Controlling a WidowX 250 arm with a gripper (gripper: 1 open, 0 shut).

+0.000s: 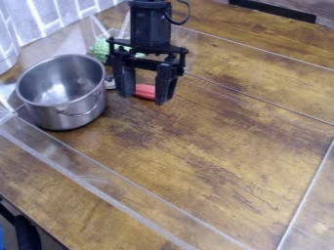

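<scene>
My black gripper (145, 80) hangs over the upper middle of the wooden table, right of a steel pot (53, 103). Its fingers are apart, with nothing visible between them. A small red object (144, 92) lies on the table just behind and below it, partly hidden by the fingers. A green bumpy object (100, 49) at the back is largely hidden behind the gripper.
The wooden table (222, 156) is clear across the middle, front and right. A clear plastic barrier or edge runs along the left and back left.
</scene>
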